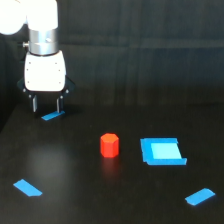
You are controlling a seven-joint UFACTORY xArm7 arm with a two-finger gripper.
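A small red block (110,146) with a six-sided outline rests on the dark table near the middle of the view. Just right of it lies a pale square (166,151) bordered in blue tape, with clear table between the two. At the upper left, well away from the block, my gripper (46,103) hangs below the white arm. Its dark fingers stand apart, and nothing shows between them.
Blue tape strips mark the table at the front left (27,187), at the front right (200,197) and beneath the gripper (53,115). A dark curtain (140,50) closes off the back. Otherwise the tabletop is bare.
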